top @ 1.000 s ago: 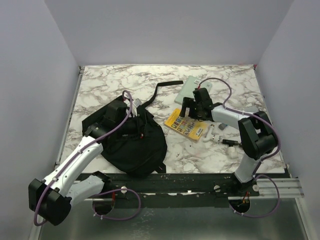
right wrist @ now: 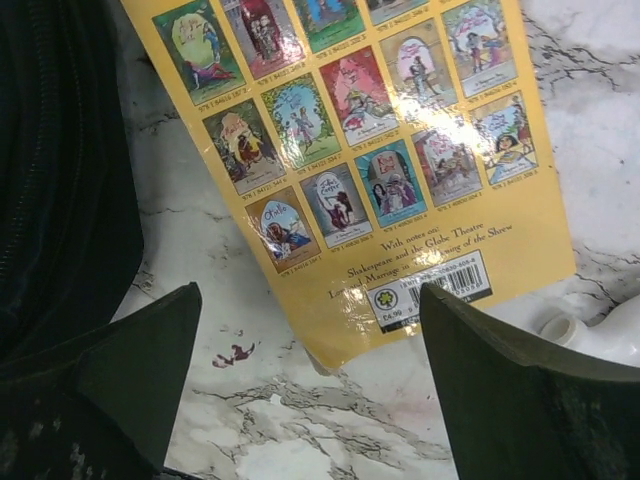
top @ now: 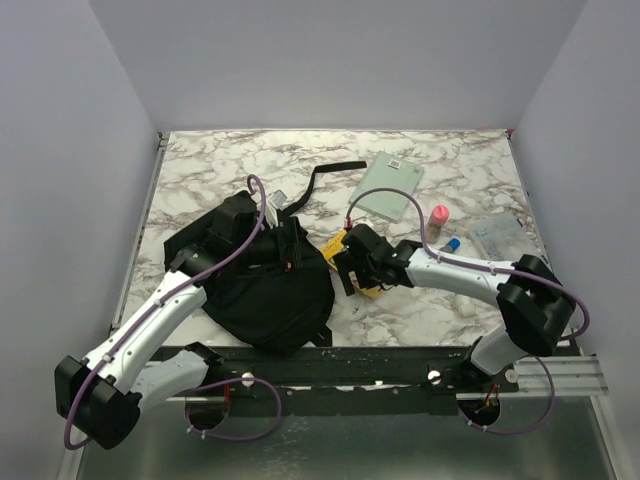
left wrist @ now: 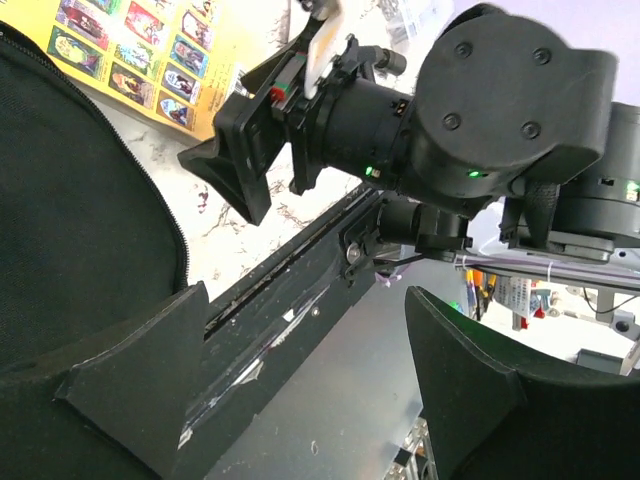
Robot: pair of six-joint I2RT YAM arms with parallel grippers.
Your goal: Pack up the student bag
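Note:
The black bag (top: 270, 316) lies open-topped on the left of the marble table, with my left gripper (top: 282, 245) over it, open. Its zipped edge shows in the left wrist view. A yellow book (right wrist: 390, 250) with small cover pictures lies just right of the bag. My right gripper (top: 355, 268) is low over this book, open, its fingertips either side of the book's bottom end in the right wrist view, nothing clearly held.
A green folder (top: 388, 175) lies at the back. A pink bottle (top: 438, 220), a blue item (top: 450, 246) and a clear pouch (top: 500, 237) are at the right. A white bottle (right wrist: 600, 335) lies beside the book.
My right gripper has moved left and toward the front, over the lower part of the yellow book. The left arm is nearly still.

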